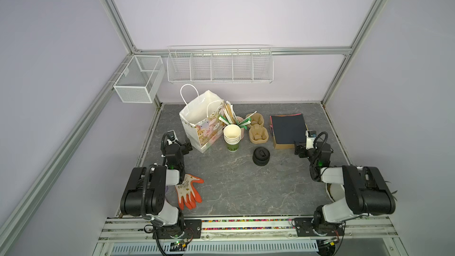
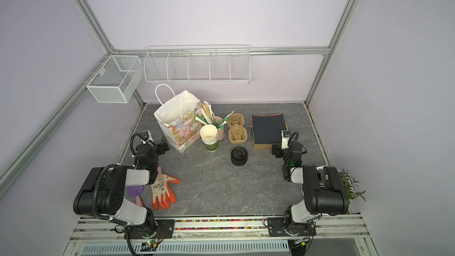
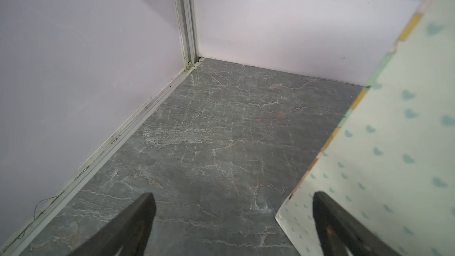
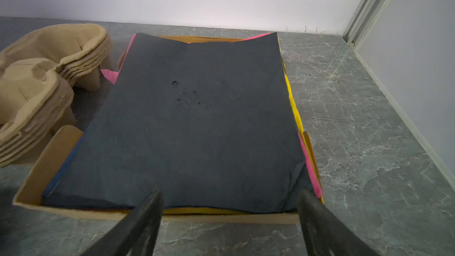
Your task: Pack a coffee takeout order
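A white paper bag [image 1: 203,130] with cartoon animals and handles stands at the back left. Right of it are stacked paper cups [image 1: 232,135], a pink holder of straws and stirrers [image 2: 219,132], stacked cardboard cup carriers [image 1: 258,132] and black lids [image 1: 261,156]. A box topped with dark paper sheets [image 4: 199,123] lies at the right. My left gripper is open and empty beside the bag's left side. My right gripper is open and empty just in front of the paper box.
An orange-palmed glove [image 2: 163,189] lies by the left arm. Two wire baskets [image 1: 220,64] hang on the walls above. The front middle of the grey table [image 1: 237,189] is clear.
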